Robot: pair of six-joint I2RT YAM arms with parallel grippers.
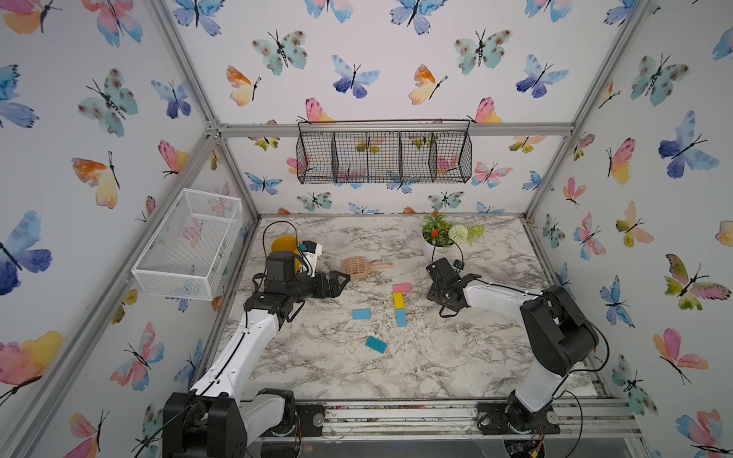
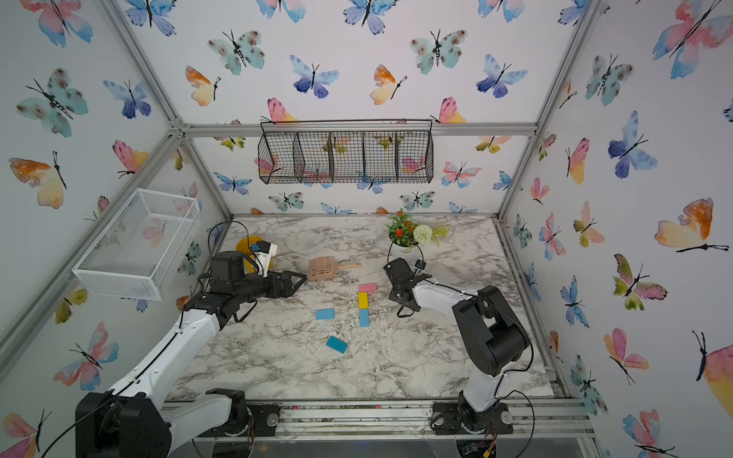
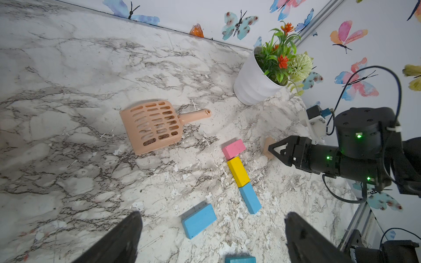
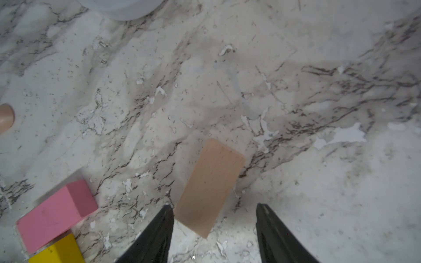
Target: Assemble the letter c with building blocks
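Note:
A pink block [image 1: 401,287], yellow block [image 1: 398,300] and blue block [image 1: 401,317] form a connected line mid-table. Two separate blue blocks [image 3: 198,221] [image 2: 336,344] lie left of and below it. In the right wrist view a tan block [image 4: 209,186] lies beside the pink block, under my right gripper, whose fingers stand apart around its near end, just above or beside it; height is unclear. My left gripper hangs open and empty at the left, over the table.
A peach slotted scoop [image 3: 151,127] lies behind the blocks. A potted plant [image 3: 255,85] stands at the back right, behind the right gripper. A yellow object [image 1: 284,244] sits behind the left arm. The front of the table is mostly clear.

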